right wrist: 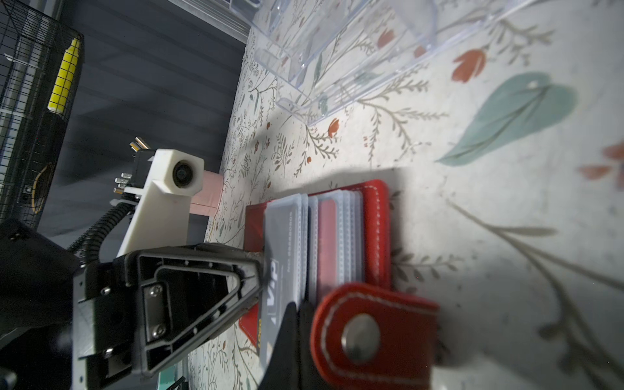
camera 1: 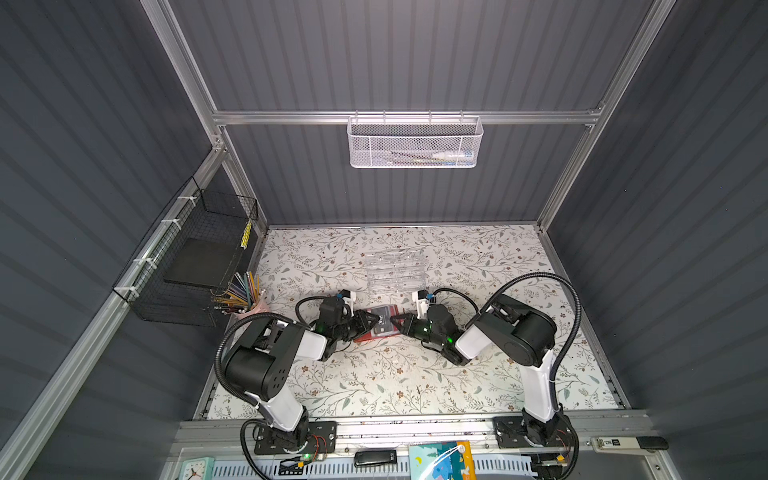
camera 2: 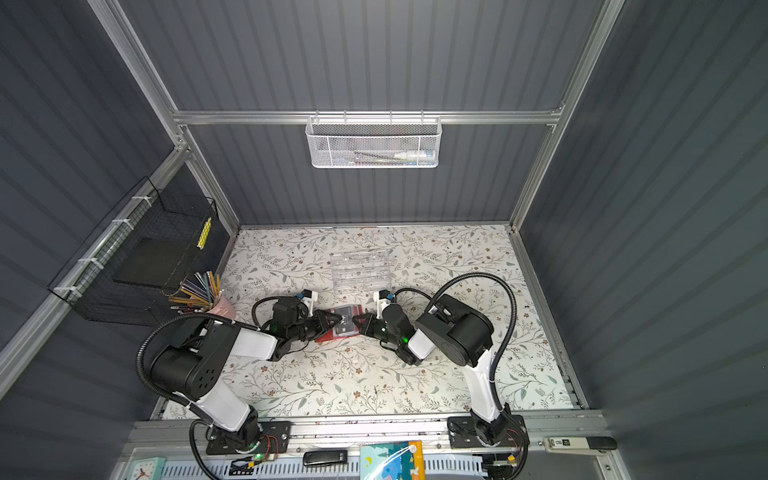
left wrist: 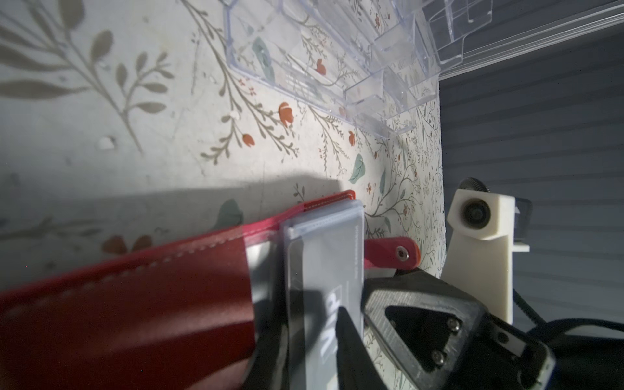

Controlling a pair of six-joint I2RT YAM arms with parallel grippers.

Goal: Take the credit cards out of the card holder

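A red card holder (camera 1: 364,336) lies open on the table between my grippers. Its clear sleeves show side-on in the right wrist view, with a grey VIP card (right wrist: 280,240) uppermost at the left, also seen in the left wrist view (left wrist: 328,260). The red snap strap (right wrist: 396,338) is nearest my right gripper. My left gripper (camera 1: 369,321) is open low over the holder's left part, its tips at the card stack. My right gripper (camera 1: 397,321) is shut at the right part, its fingertips against the sleeves beside the strap; nothing clear shows between them.
A clear acrylic organiser (camera 1: 396,268) lies behind the holder. A pencil cup (camera 1: 252,304) and black wire basket (camera 1: 200,256) are at the left, a white mesh basket (camera 1: 412,144) on the back wall. The right and front table areas are mostly clear.
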